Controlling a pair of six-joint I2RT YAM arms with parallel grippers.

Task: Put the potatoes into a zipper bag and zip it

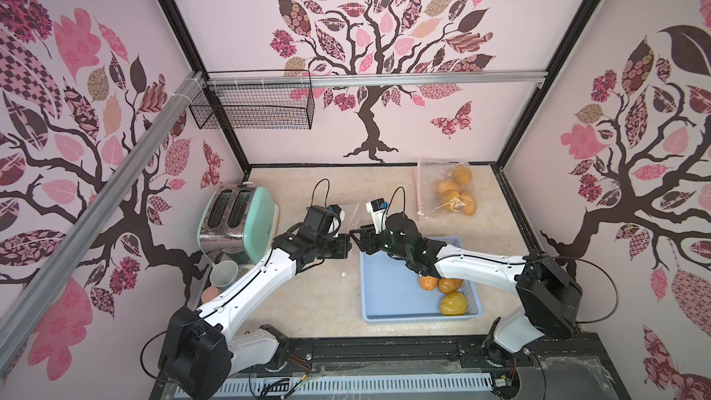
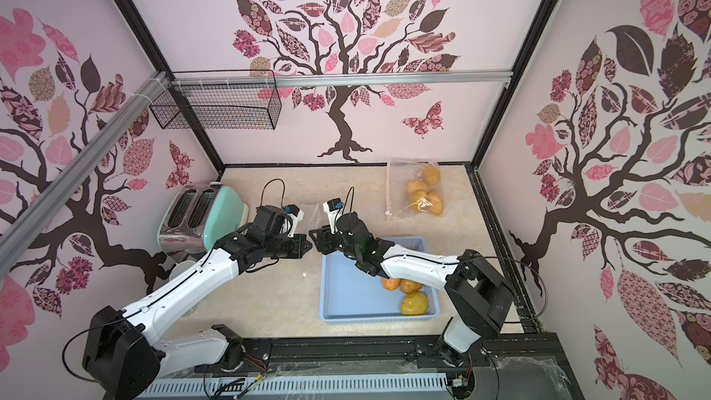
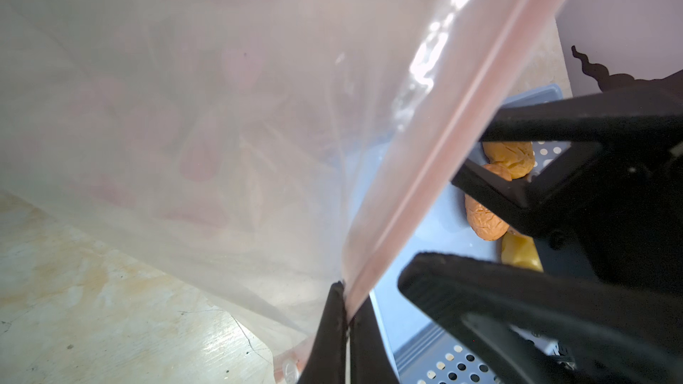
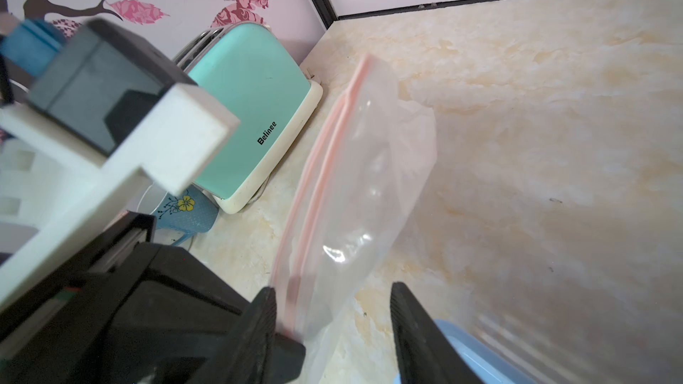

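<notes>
An empty translucent zipper bag [image 4: 355,185] with a pink seal hangs upright over the worktop; my left gripper is shut on its edge by the seal. My right gripper faces it closely, fingers apart, nothing clearly held. A second bag [image 1: 444,189] holding several potatoes lies at the back right. The blue tray [image 1: 392,307] under the right arm holds several more, including a yellow one [image 1: 453,303].
A mint toaster [image 1: 255,226] and a mug [image 1: 223,274] stand at the left. A wire basket [image 1: 251,103] hangs from the rail above. The worktop between toaster and back wall is mostly clear.
</notes>
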